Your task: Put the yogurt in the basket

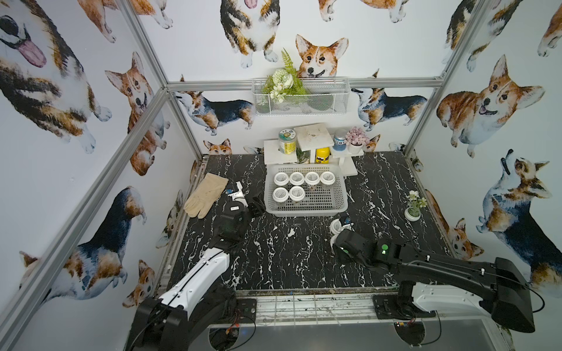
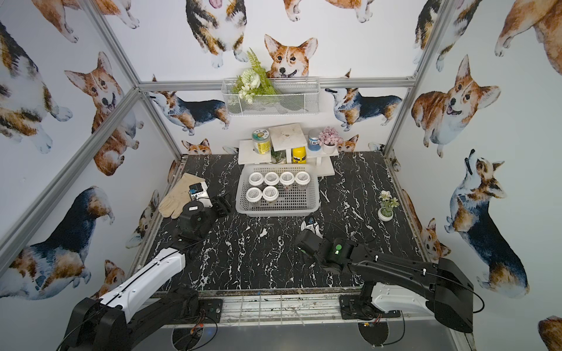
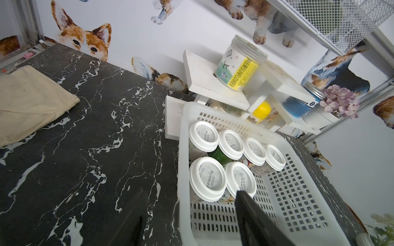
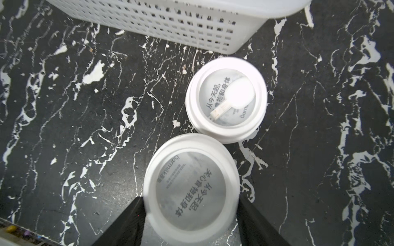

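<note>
In the right wrist view, a white-lidded yogurt cup [image 4: 190,180] sits between the fingers of my right gripper, which is shut on it. A second yogurt cup [image 4: 226,100], with a small spoon on its lid, stands on the table just beyond. The pale perforated basket [image 1: 306,213] is behind them and holds several yogurt cups at its left and back; its front right is bare. To the basket's left, my left gripper hangs open and empty, facing the basket.
A beige glove [image 1: 206,196] lies at the far left. Behind the basket, a small white shelf [image 1: 314,136] bears jars and pink flowers. A potted plant [image 1: 412,214] stands at the right. Dark tabletop between the arms is clear.
</note>
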